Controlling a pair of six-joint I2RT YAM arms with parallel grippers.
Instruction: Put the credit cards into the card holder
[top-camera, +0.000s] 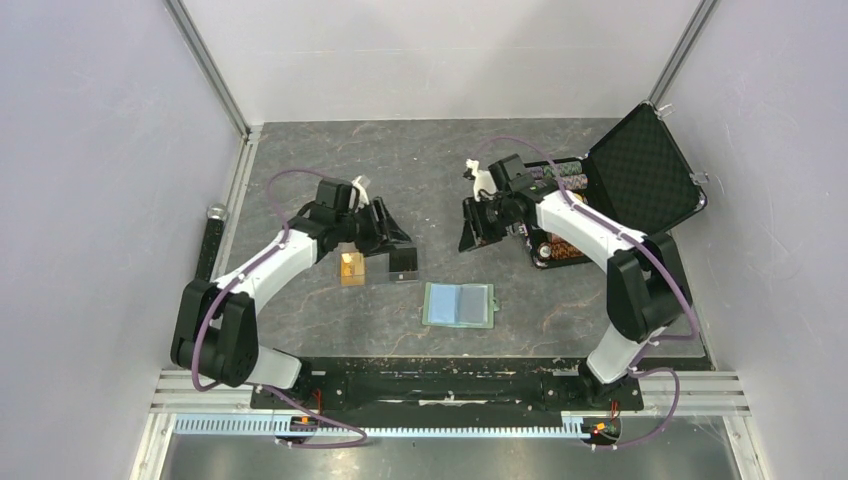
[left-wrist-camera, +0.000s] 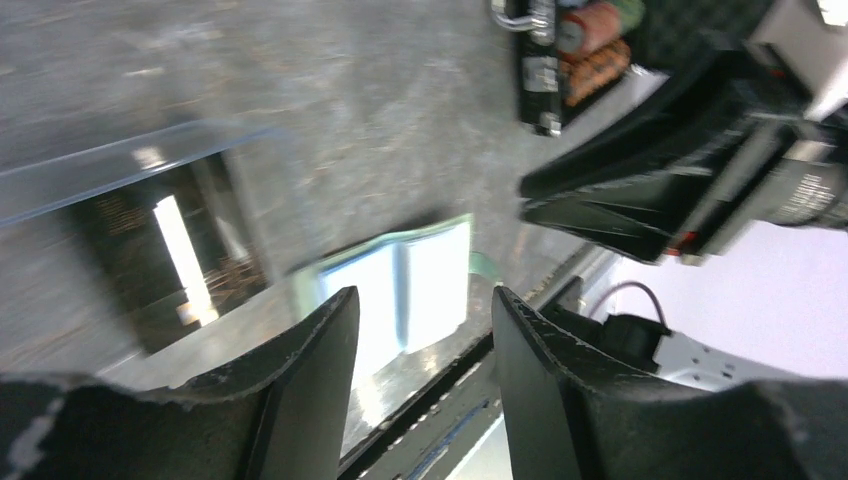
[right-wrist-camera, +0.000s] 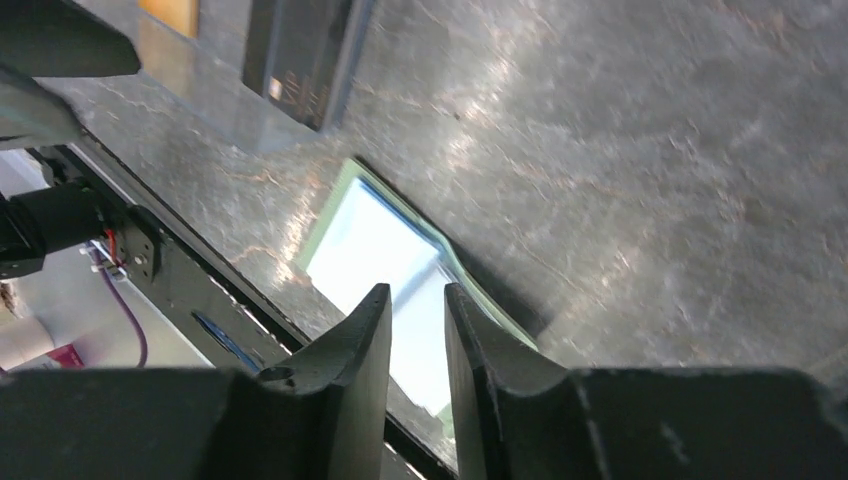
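A green card holder (top-camera: 458, 305) lies open near the front of the table, with pale blue and grey pockets. Black cards in a clear plastic holder sit left of it, beside a small orange item (top-camera: 352, 268). My left gripper (top-camera: 385, 225) hangs above those things, its fingers apart and empty. My right gripper (top-camera: 474, 230) is raised behind and right of the holder; its fingers look slightly apart in the right wrist view, with nothing seen between them. Whether any cards are in the pockets I cannot tell.
An open black case (top-camera: 645, 175) with chip rows stands at the back right, partly under my right arm. A dark cylinder (top-camera: 210, 245) lies outside the left edge. The back left and middle of the table are clear.
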